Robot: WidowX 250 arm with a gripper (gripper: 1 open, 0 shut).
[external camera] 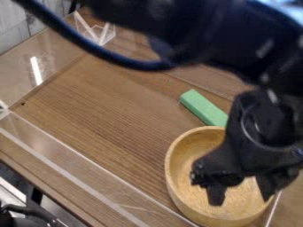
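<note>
A round wooden bowl [190, 164] sits at the lower right of the view, on the wooden table. My black gripper [243, 182] hangs over it, fingers open and low at the bowl's right half, covering much of its inside. Nothing shows between the fingers, though motion blur hides detail. Behind the bowl lies a green block [204, 106], partly beside the arm.
The wooden table [101, 111] has free room to the left of the bowl. Clear plastic edging runs along its left and front sides. A black cable arches across the top of the view.
</note>
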